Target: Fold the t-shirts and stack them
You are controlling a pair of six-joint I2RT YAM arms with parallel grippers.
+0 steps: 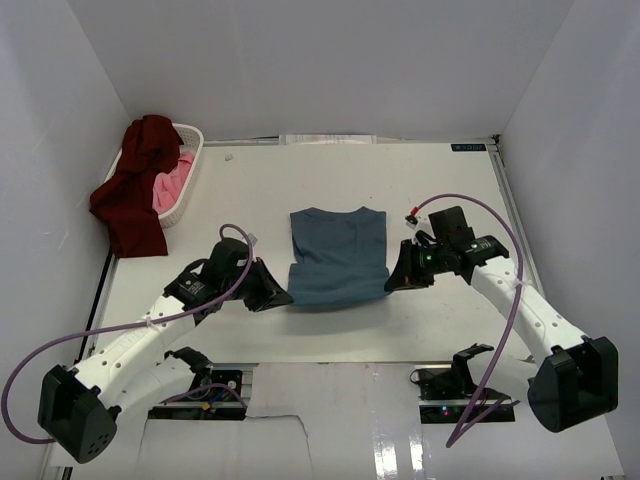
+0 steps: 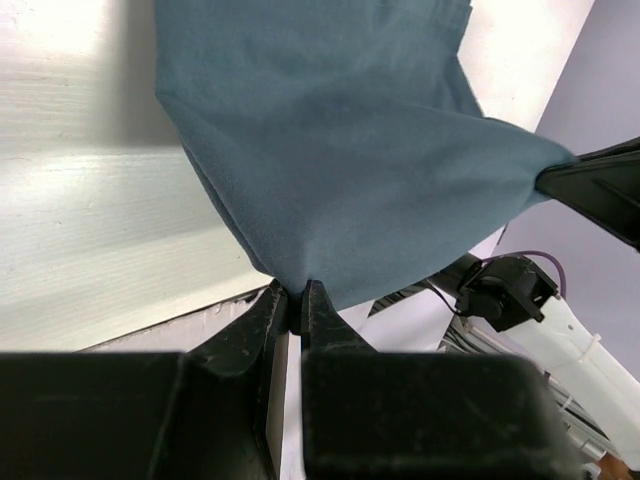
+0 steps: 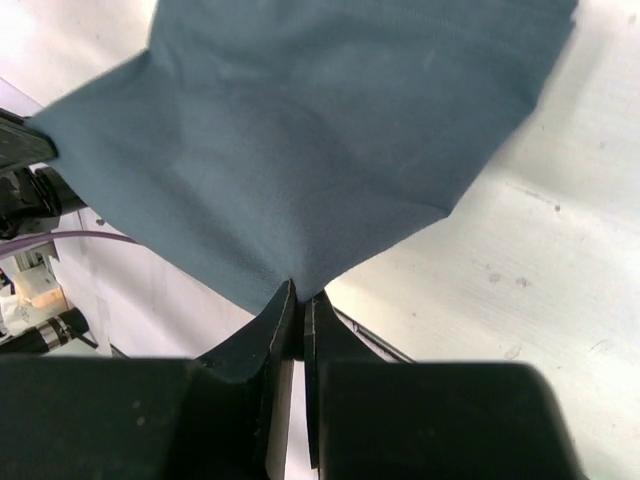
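Observation:
A blue-grey t-shirt (image 1: 338,238) lies in the middle of the table, its far part flat and its near edge lifted. My left gripper (image 1: 287,299) is shut on the near left corner of the shirt, and my right gripper (image 1: 391,285) is shut on the near right corner. The lifted edge hangs between the two. In the left wrist view, the shirt's cloth (image 2: 350,180) runs into the closed fingertips. Cloth (image 3: 290,180) is likewise pinched at the tips in the right wrist view.
At the far left stands a white basket (image 1: 190,150) with a pink cloth (image 1: 172,184) and a dark red cloth (image 1: 140,190) draped over its side. The table (image 1: 440,180) is bare to the right of and behind the shirt.

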